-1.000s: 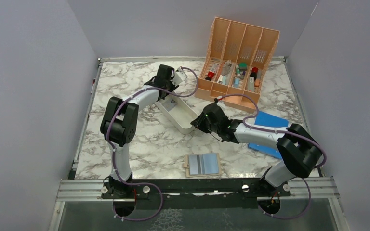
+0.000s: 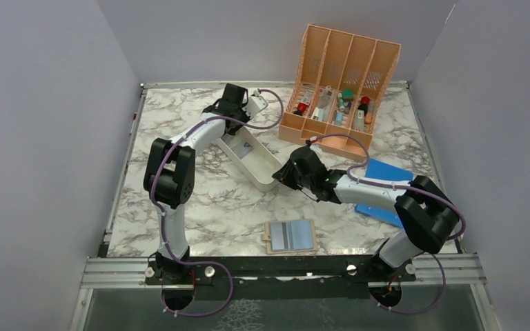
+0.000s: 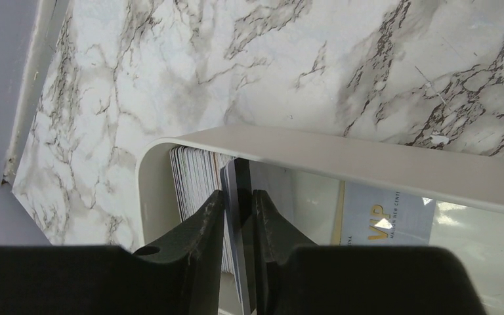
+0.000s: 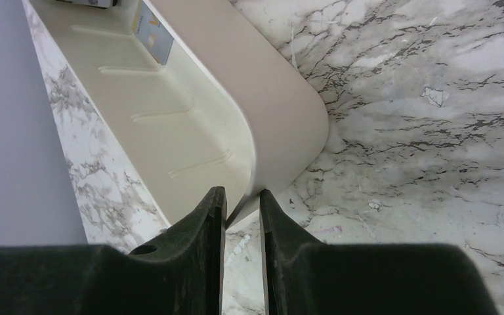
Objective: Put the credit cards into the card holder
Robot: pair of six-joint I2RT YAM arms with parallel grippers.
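Note:
The long cream card holder (image 2: 265, 160) lies slanted in the middle of the table. A row of upright cards (image 3: 193, 177) lines its far end. Beside that row, a dark-faced card or small stack (image 3: 241, 210) stands between the fingertips of my left gripper; whether they press on it is unclear. A flat grey-blue VIP card (image 3: 388, 220) lies on the holder's floor. My right gripper is shut on the rim at the holder's near end, one finger inside and one outside.
At the back right stands an open wooden box (image 2: 300, 129) with several small items in compartments. A blue sheet (image 2: 388, 172) lies under the right arm. A tan board with grey and blue panels (image 2: 299, 234) sits at the front edge. Bare marble surrounds the holder on the left.
My left gripper has moved up and slightly left in the top view, to the holder's far end, baring more of the VIP card. The right gripper and the holder look unmoved.

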